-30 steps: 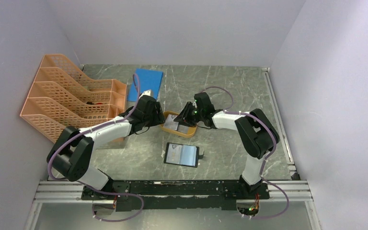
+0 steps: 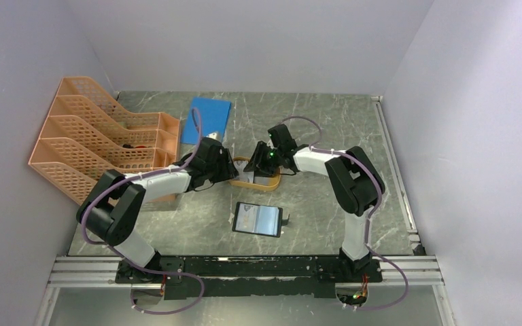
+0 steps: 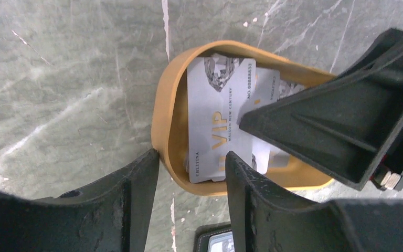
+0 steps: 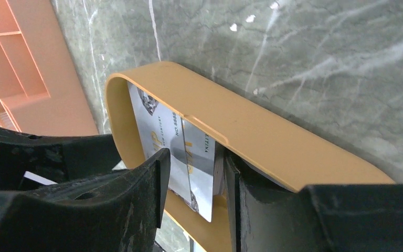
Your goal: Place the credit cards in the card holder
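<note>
A tan oval tray [image 2: 264,187] holds several white credit cards [image 3: 218,121], the front one marked VIP. The left gripper is parted at the tray's left end, with the rim between its fingertips and no card gripped. Reaching into the tray from the other side, my right gripper also has its fingers apart. Cards [image 4: 202,157] show in the gap there, one edge close to the right-hand finger [image 4: 232,173]; firm contact cannot be told. The black card holder [image 2: 257,219] lies open in front of the tray, cards showing in its two clear pockets.
An orange slotted rack [image 2: 109,136] fills the left side. Behind the tray lies a blue sheet [image 2: 207,119]. The table's right side [image 2: 367,122] is bare. Both grippers are very close to each other over the tray.
The left gripper has shifted slightly right, to the tray's end. The card holder has stayed put.
</note>
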